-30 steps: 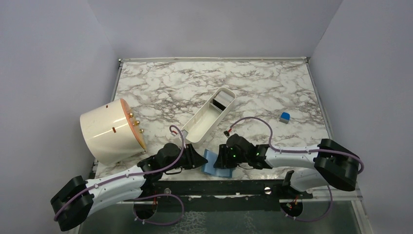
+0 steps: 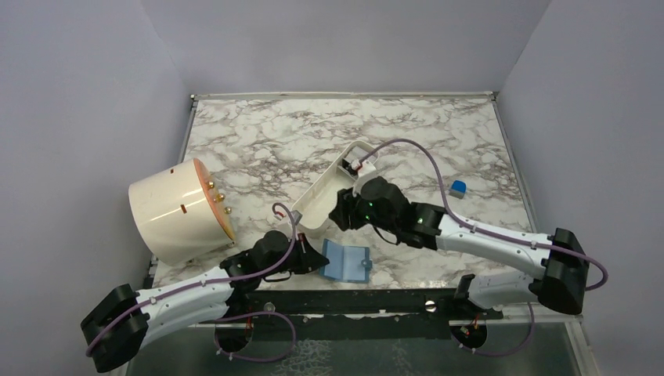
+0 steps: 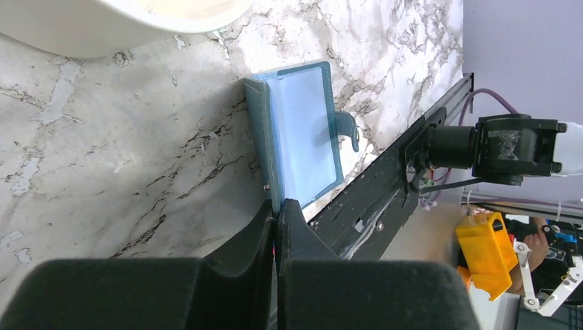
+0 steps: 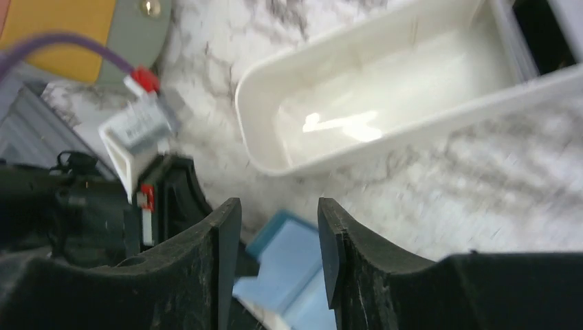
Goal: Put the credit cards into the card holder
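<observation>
The blue card holder (image 2: 344,263) lies open at the near edge. In the left wrist view, my left gripper is shut on the outer edge of the holder's left cover. My right gripper (image 2: 341,215) is raised above and behind the holder; in the right wrist view its fingers stand apart with nothing seen between them but the blurred holder (image 4: 285,261) below. The white tray (image 2: 321,196) lies behind, with dark and grey items, possibly cards, in its far compartment (image 4: 543,34), partly hidden by the right arm in the top view.
A cream cylinder (image 2: 172,211) with gold knobs stands at the left. A small blue object (image 2: 458,188) lies at the right. The back of the marble table is clear.
My right gripper has risen from the card holder and moved back toward the tray. My left gripper has closed at the holder, having moved only slightly.
</observation>
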